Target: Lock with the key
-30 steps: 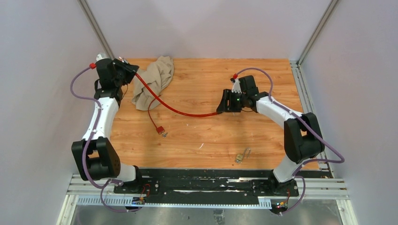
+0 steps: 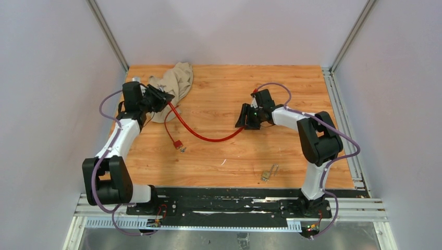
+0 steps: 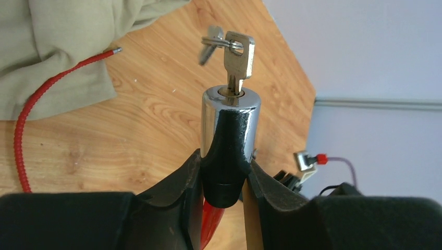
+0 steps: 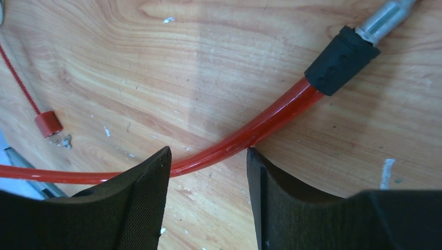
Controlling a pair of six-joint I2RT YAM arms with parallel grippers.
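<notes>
My left gripper (image 2: 163, 99) is shut on a chrome-and-black lock head (image 3: 229, 135), with a key (image 3: 238, 57) standing in its top and another key (image 3: 208, 47) hanging from the ring. A red lock cable (image 2: 208, 139) runs down from it, sagging toward my right gripper (image 2: 242, 119). The right gripper is open; in the right wrist view the red cable lies on the table just beyond its fingers, ending in a black sleeve (image 4: 341, 61) and a metal tip (image 4: 384, 20).
A beige cloth (image 2: 177, 80) lies at the back left. A thin red cable with a red end block (image 2: 178, 144) lies at centre left, and a small padlock (image 2: 266, 175) at the front right. The middle of the wooden table (image 2: 219, 94) is mostly clear.
My left gripper has moved right and toward the front with the lock head, and the red cable sags more. The right gripper has moved slightly left and frontward over the last second.
</notes>
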